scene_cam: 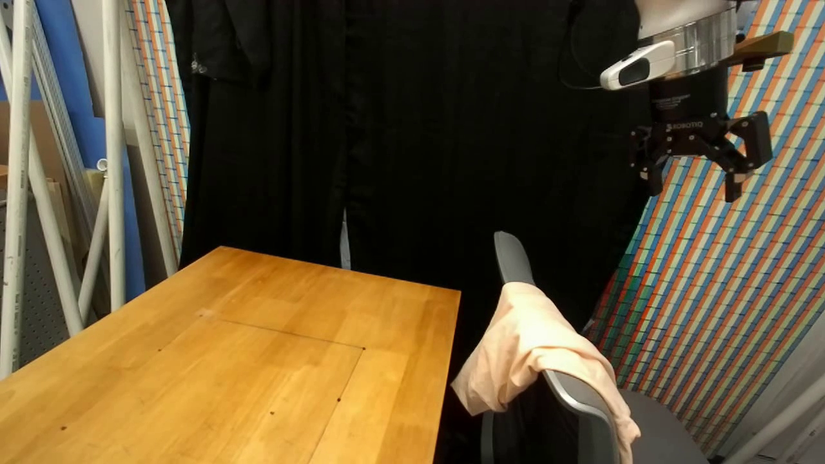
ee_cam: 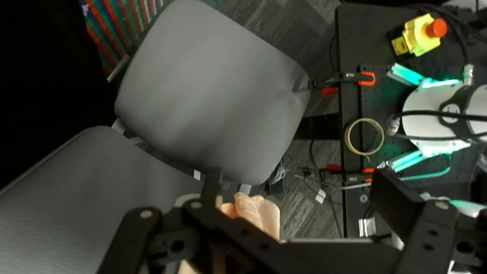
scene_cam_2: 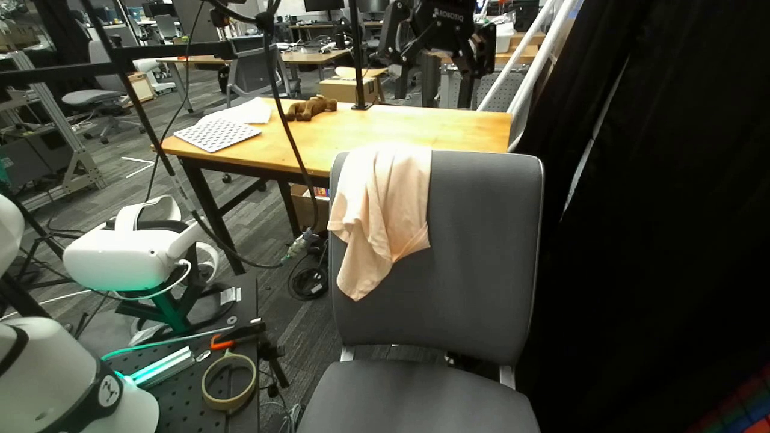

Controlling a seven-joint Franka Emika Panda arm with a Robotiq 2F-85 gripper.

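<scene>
A peach cloth (scene_cam: 533, 340) hangs draped over the top of a grey chair's backrest (scene_cam_2: 483, 245). Its front fall (scene_cam_2: 382, 216) covers the left part of that backrest in exterior view 2. My gripper (scene_cam: 693, 192) is open and empty, high above the chair and apart from the cloth. Seen from the wrist, the cloth (ee_cam: 262, 212) shows only partly, beyond the gripper, whose own parts hide the rest. The chair's seat (ee_cam: 214, 86) lies below in the same view.
A wooden table (scene_cam: 309, 348) stands behind the chair; a brown plush toy (scene_cam_2: 311, 108) and a white perforated sheet (scene_cam_2: 216, 134) lie on it. Beside the chair, a black stand (ee_cam: 351, 214) carries a tape roll (ee_cam: 377, 137) and clamps. Black curtains (scene_cam_2: 649, 252) hang on the other side.
</scene>
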